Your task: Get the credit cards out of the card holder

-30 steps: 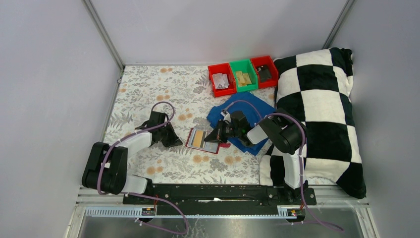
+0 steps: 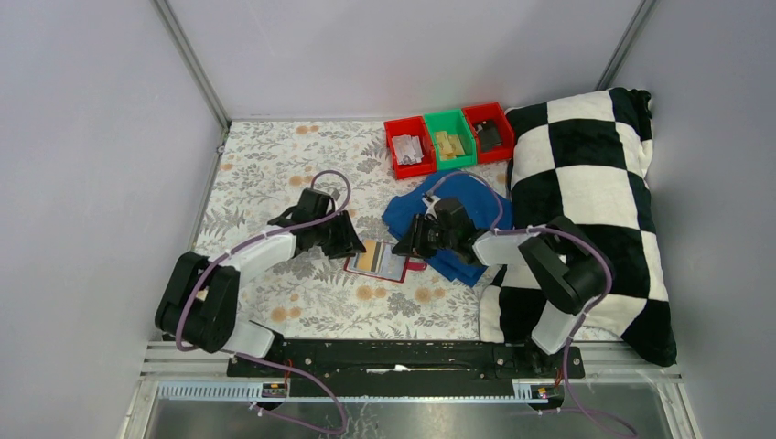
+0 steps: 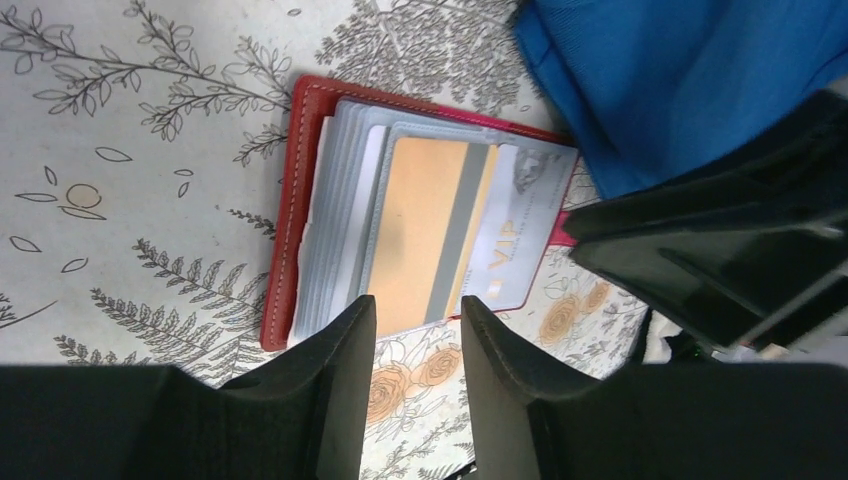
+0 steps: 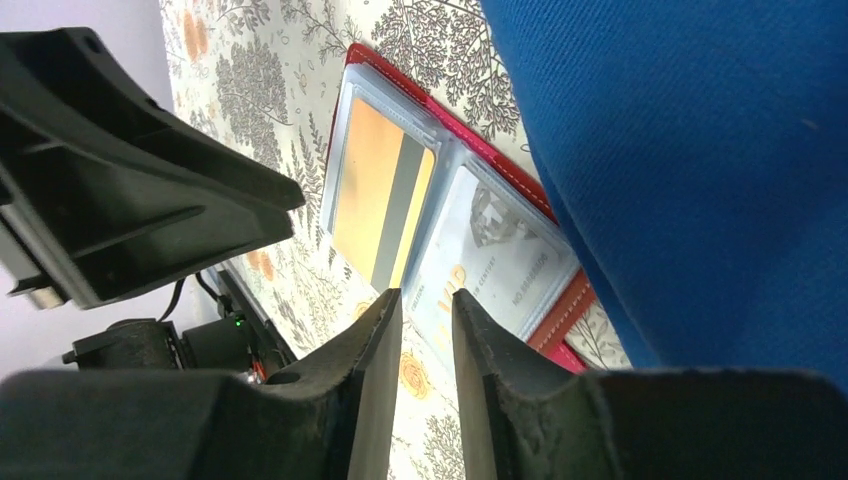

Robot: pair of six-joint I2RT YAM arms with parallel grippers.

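Observation:
On the table in the middle lies an open card holder [image 2: 393, 278] with a red cover and clear sleeves. An orange card with a grey stripe [image 3: 415, 215] sits in one sleeve, and a white VIP card [image 3: 512, 228] in the sleeve beside it; both are still inside. Above the holder's left part, my left gripper is open, its fingertips near the orange card's lower edge. My right gripper is over the white card's side, its fingers parted a little with nothing between them. Its fingertips overlap the white card in the right wrist view; contact cannot be told.
A crumpled blue cloth [image 2: 458, 190] lies close by the holder's right side. Red and green bins [image 2: 448, 120] stand at the back; a checkered cushion [image 2: 586, 191] fills the right. The table [image 2: 247, 183] is clear at the left.
My left gripper has moved right, from beside the holder to its left edge. The right gripper has shifted right, away from the middle of the holder. The holder looks nearly unmoved.

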